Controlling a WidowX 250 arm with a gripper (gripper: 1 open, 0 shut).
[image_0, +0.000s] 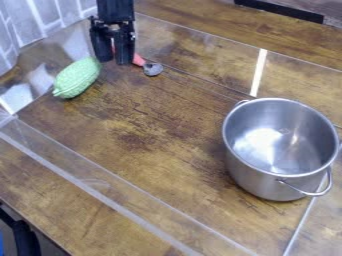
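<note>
My black gripper (112, 48) hangs at the upper left, its fingers apart, above a small red-handled utensil (142, 63) with a metal head. A pale green corn cob or similar vegetable (76, 78) lies to its lower left. A steel pot (278, 148) stands at the right. I cannot tell whether anything is between the fingers.
The wooden table (154, 160) is clear in the middle and front. Clear plastic edging runs around it, with a pale brick-patterned surface at the back left.
</note>
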